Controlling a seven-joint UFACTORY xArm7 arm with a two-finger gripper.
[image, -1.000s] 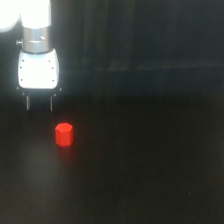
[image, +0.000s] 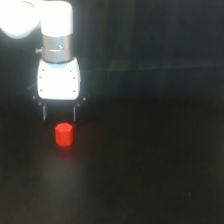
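A small red block (image: 64, 135), roughly cylindrical, stands alone on the dark surface, left of the middle of the camera view. Just above and behind it in the picture is my gripper (image: 59, 114), hanging from the white arm (image: 58, 80) with its fingers pointing down. Those two thin fingers (image: 44, 113) are spread wide, so the gripper is open and holds nothing. In the picture the fingertips end about level with the top of the block; how far apart they are in depth I cannot tell.
Bare dark table (image: 140, 165) stretches to the right and in front of the block, with no other objects on it. A dark wall or backdrop (image: 150, 50) fills the upper part of the view.
My gripper has moved right and a little lower in the picture, closer to the red block, and its fingers stand wider apart. The block has not moved.
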